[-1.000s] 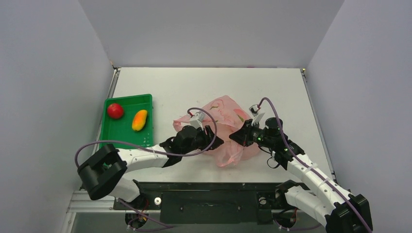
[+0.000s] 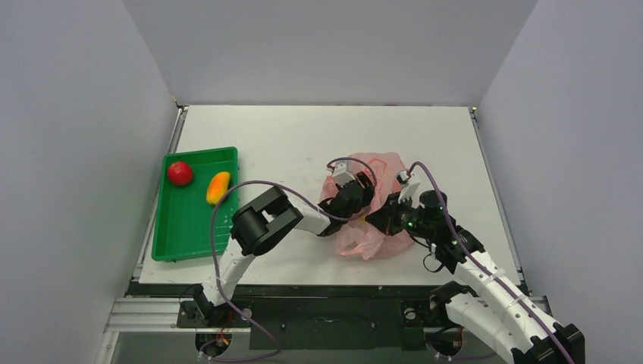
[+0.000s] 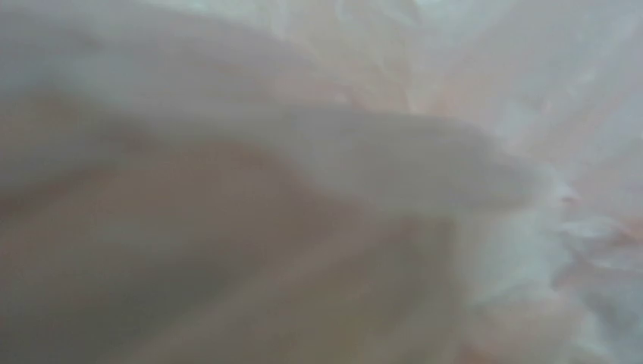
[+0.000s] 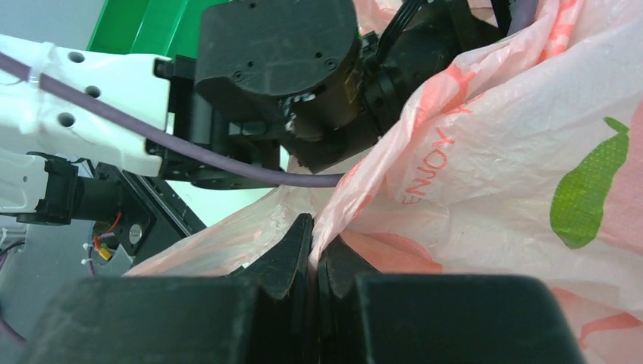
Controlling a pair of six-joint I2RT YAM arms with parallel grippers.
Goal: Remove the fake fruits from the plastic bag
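A crumpled pink plastic bag [image 2: 383,246] [image 4: 493,167] lies mid-table. My left gripper [image 2: 364,187] is pushed into it; the left wrist view is only blurred bag film, so its fingers and anything inside are unclear. My right gripper is shut on a gathered fold of the bag's film at the lower right side of the left gripper. A bit of yellow [image 2: 362,218] shows between the grippers in the top view. A red fruit [image 2: 180,173] and a yellow-orange fruit [image 2: 218,187] rest in the green tray.
The green tray [image 2: 186,243] stands at the table's left. The back and far right of the white table are clear. The two arms are close together over the bag.
My left arm has moved right and toward the back, deeper into the bag, whose left part is drawn rightward. The right arm has shifted slightly right and down in the top view.
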